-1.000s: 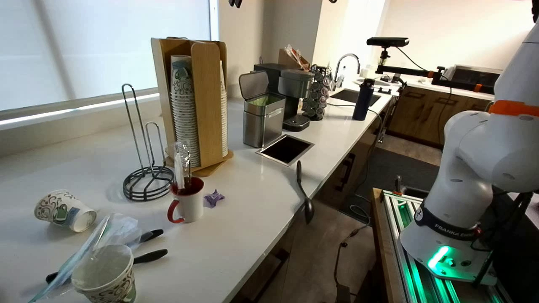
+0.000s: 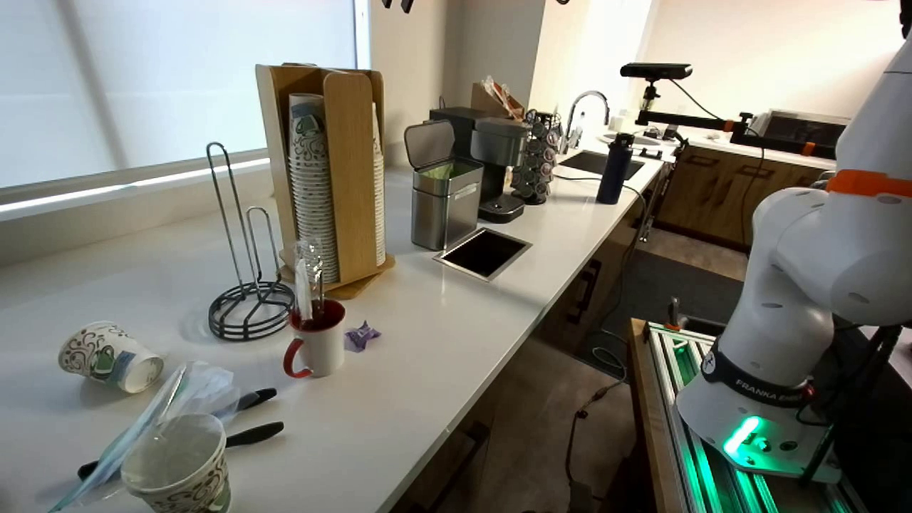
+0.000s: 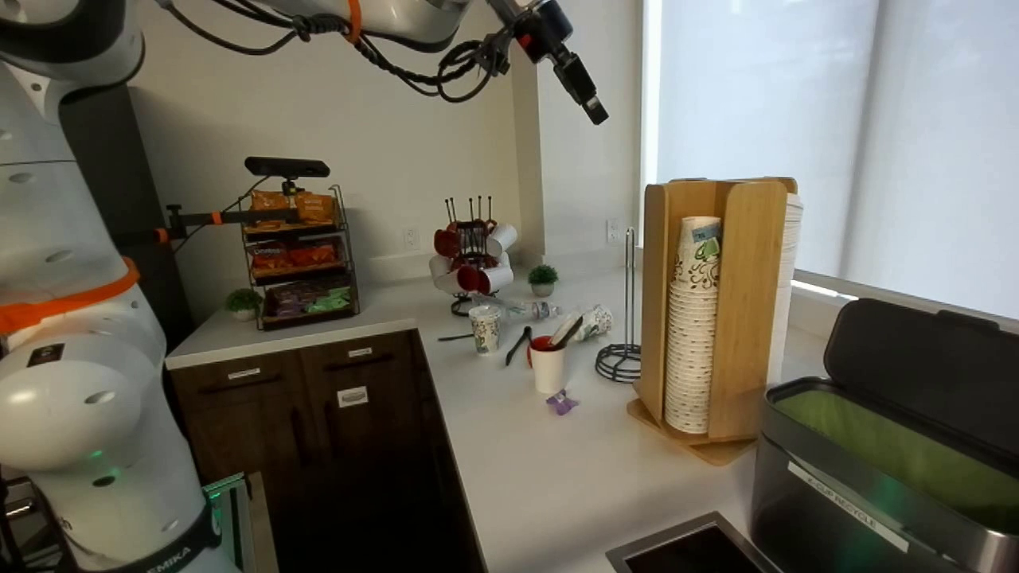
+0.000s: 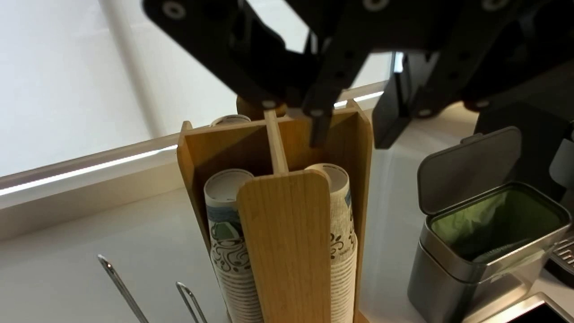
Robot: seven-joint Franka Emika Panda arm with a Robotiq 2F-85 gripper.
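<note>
My gripper is open, with nothing between its black fingers. In the second exterior view the gripper hangs high, well above the counter. Ahead of it in the wrist view stands a wooden cup holder with tall stacks of patterned paper cups. To the right of that holder is a steel bin, its lid up and a green liner inside. A white mug with a red handle stands on the counter, with clear wrap and utensils in it.
A purple wrapper lies by the mug. A wire stand, a tipped paper cup, an upright cup and black-handled utensils occupy the left. Before the bin is a square counter opening. The counter's front strip is clear.
A black spoon that was over the counter's front edge near the square opening is gone from view. My fingertips have shifted slightly at the top of the first exterior view. The mug and cups have not moved.
</note>
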